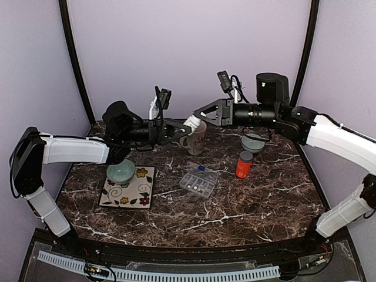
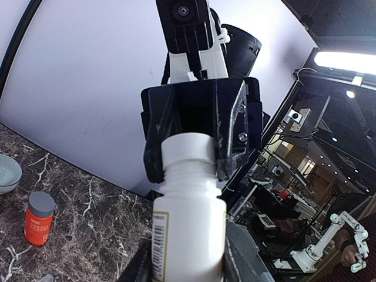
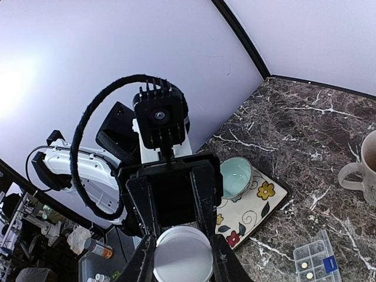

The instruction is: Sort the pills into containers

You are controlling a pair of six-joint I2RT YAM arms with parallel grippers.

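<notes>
A white pill bottle (image 2: 189, 235) with a barcode label is gripped in my left gripper (image 1: 184, 131), fingers low on its body. At its top is a white cap (image 2: 188, 147), which my right gripper (image 1: 198, 115) is shut on. Between cap and body a ridged neck (image 2: 189, 177) shows; whether the cap is seated or loose I cannot tell. In the right wrist view the cap's round top hides the bottle beneath. On the table below sits a clear pill organizer (image 1: 198, 181) with blue part and a few pale pills. A red bottle (image 1: 244, 165) with grey lid stands to its right.
A mug (image 1: 194, 141) is behind the organizer. At left, a green bowl (image 1: 121, 171) rests on a floral tray (image 1: 126, 198); another bowl (image 1: 252, 143) stands back right. The table's front is clear.
</notes>
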